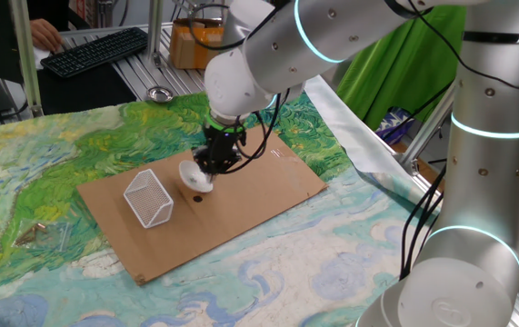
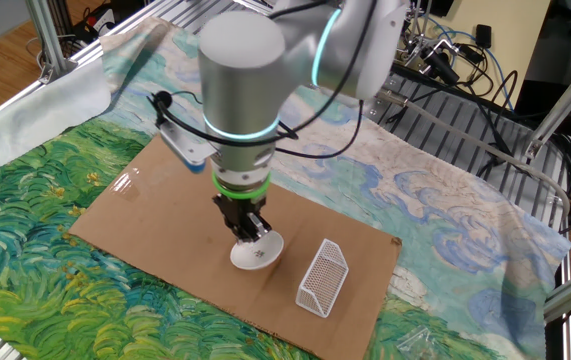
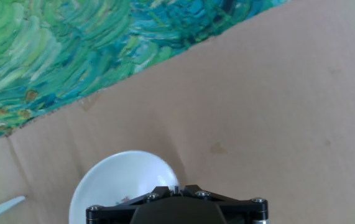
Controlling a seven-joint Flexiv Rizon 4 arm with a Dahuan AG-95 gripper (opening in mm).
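Observation:
A small white bowl [image 1: 194,178] with a dark pattern inside stands tilted over the cardboard sheet. My gripper [image 2: 256,231] is shut on its rim, and in the second exterior view the open side of the bowl [image 2: 257,254] faces that camera. From the wrist, the fingers meet at the right edge of the bowl [image 3: 118,180], whose lower part is cut off by the frame. Whether the bowl's lower edge still touches the cardboard, I cannot tell.
Close beside the bowl stands a white mesh holder [image 1: 149,198], on the same cardboard sheet [image 1: 241,213]. A clear bag [image 1: 43,234] with small items lies on the painted cloth. The rest of the cardboard is bare.

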